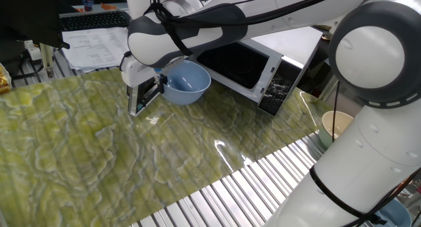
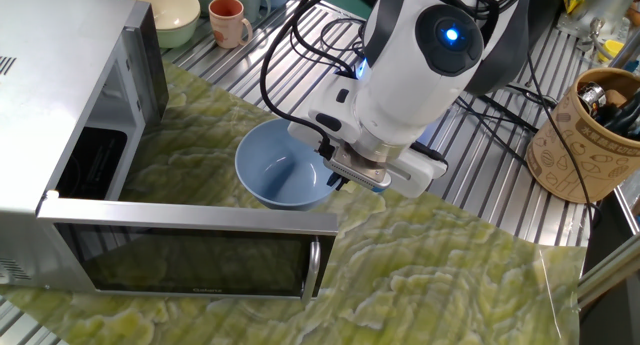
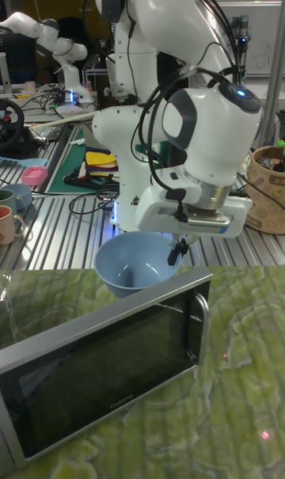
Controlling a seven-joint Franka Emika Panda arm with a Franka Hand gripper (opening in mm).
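A light blue bowl (image 1: 187, 82) stands upright on the green marbled mat, in front of the open microwave (image 1: 240, 64). From the other side, the bowl (image 2: 285, 165) appears behind the swung-out microwave door (image 2: 190, 255). My gripper (image 3: 178, 250) points down beside the bowl's rim, close to the free end of the door (image 3: 109, 352). Its dark fingers are small and partly covered by the hand, so their spacing and any contact with the rim are unclear. The visible part of the bowl's inside (image 3: 139, 264) looks empty.
The door's vertical handle (image 2: 313, 268) sticks out at its free end. Mugs (image 2: 229, 22) and a pale green bowl (image 2: 167, 15) stand beyond the mat. A tan utensil bucket (image 2: 570, 145) is off to one side. Much of the mat (image 1: 72, 154) is clear.
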